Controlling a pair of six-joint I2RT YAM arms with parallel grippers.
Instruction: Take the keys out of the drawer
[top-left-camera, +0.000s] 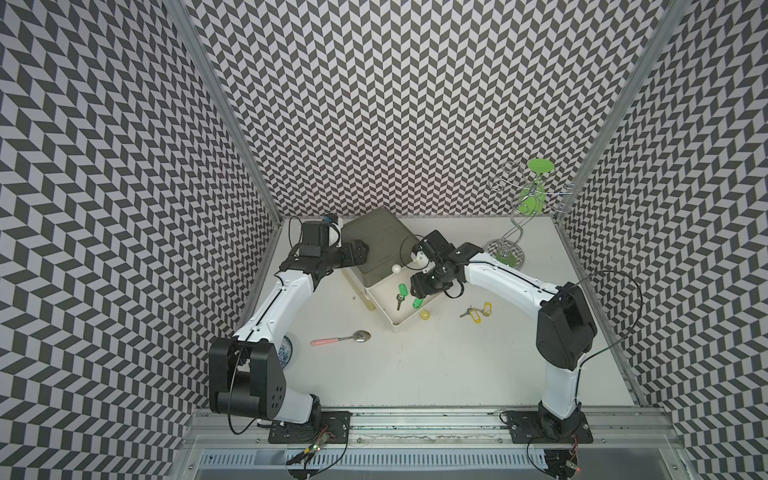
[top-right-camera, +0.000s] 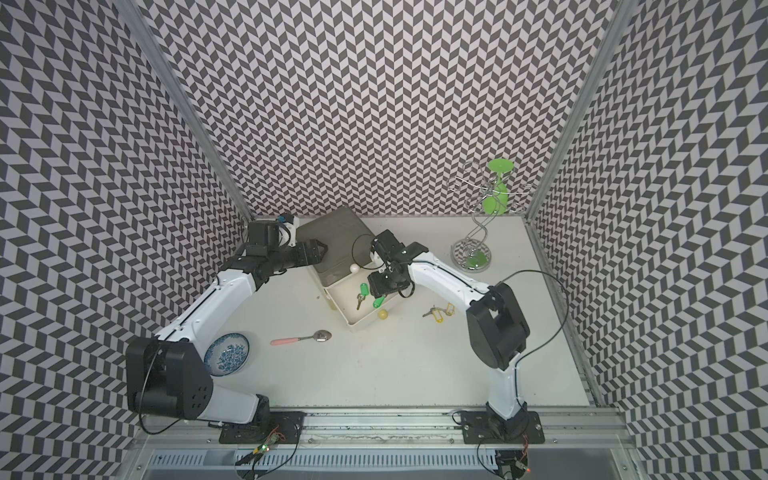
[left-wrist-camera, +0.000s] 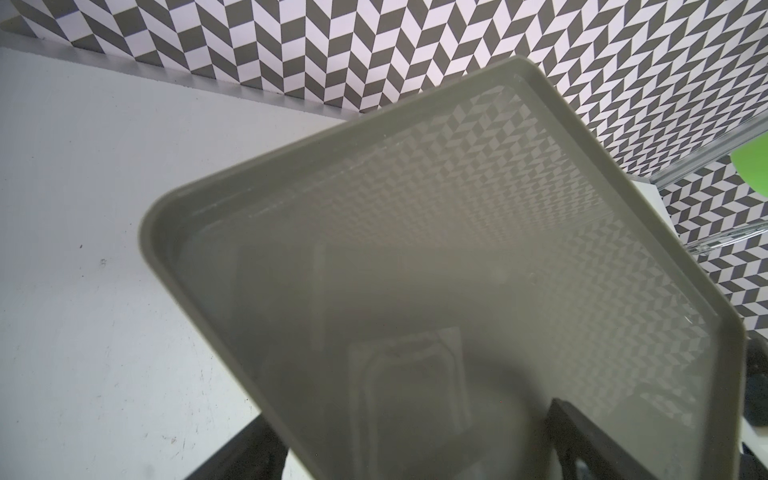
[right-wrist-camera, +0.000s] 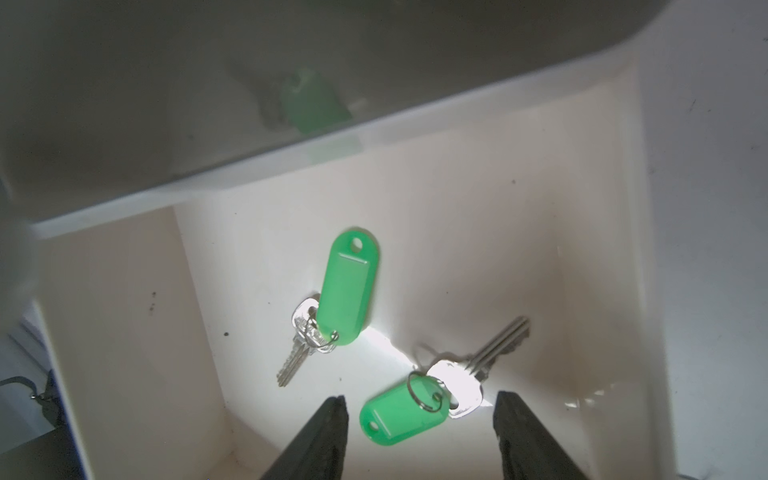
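The open white drawer (right-wrist-camera: 512, 232) holds two key sets with green tags. One green-tagged key set (right-wrist-camera: 348, 288) lies toward the cabinet side. The other green-tagged key set (right-wrist-camera: 408, 409) lies between the fingertips of my right gripper as seen in the right wrist view; the fingers are open and how far above it they are cannot be told. The grey cabinet (top-left-camera: 380, 244) has my left gripper at its left side. Its fingers (left-wrist-camera: 576, 440) stand wide apart, with the cabinet's left rim passing between them.
A white knob (top-left-camera: 396, 269) sits on the front side of the cabinet. Yellow-tagged keys (top-left-camera: 477, 312) and a spoon (top-left-camera: 344, 338) lie on the table; a yellow ball is the knob on the open drawer's front. A blue bowl (top-right-camera: 227, 354) stands left, a green-and-wire rack (top-right-camera: 484, 212) back right. The front table is clear.
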